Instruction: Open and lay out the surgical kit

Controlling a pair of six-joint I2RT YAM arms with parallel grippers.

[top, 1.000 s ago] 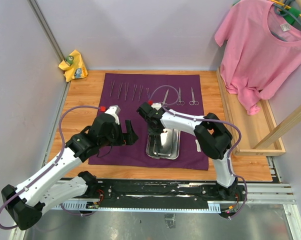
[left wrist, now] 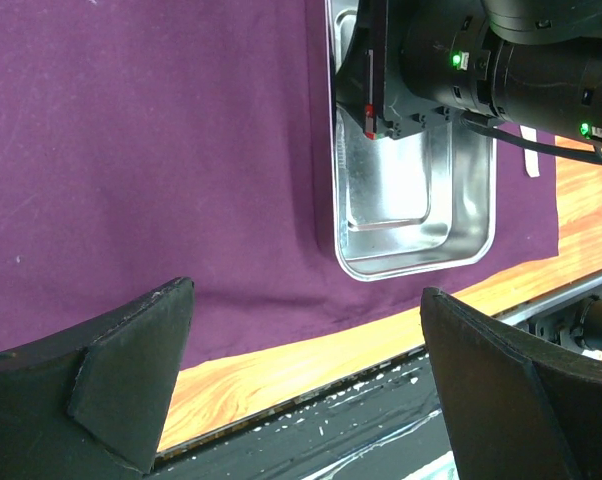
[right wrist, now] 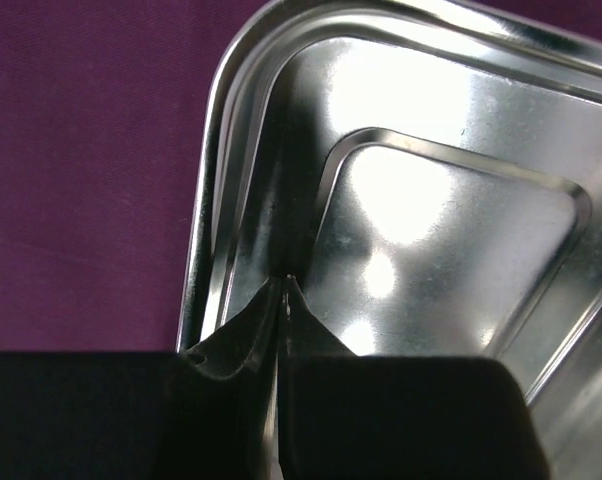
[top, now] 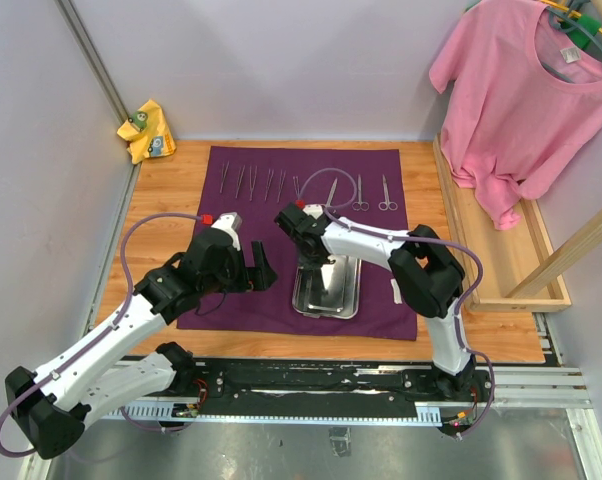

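Note:
A shiny metal tray (top: 343, 303) lies on the purple cloth (top: 256, 315), partly hidden by the right arm. In the right wrist view a second metal rim and a flat panel (right wrist: 436, 190) show inside the tray's outer rim. My right gripper points down just inside the tray's left side, its fingers shut; whether a thin edge lies between them is hard to tell. Left of the tray, my left gripper hangs open above bare cloth, nothing between its fingers. Several slim instruments (top: 253, 180) and scissors (top: 386, 195) lie in a row along the cloth's far side.
A small white strip (top: 396, 291) rests on the cloth right of the tray. At the back left sits a yellow bag (top: 146, 132); a wooden rack (top: 526, 255) with a pink shirt (top: 526, 90) stands right. Cloth left of the tray is clear.
The right gripper has moved slightly to the right over the tray in the top view. The left arm, tray and instruments look the same.

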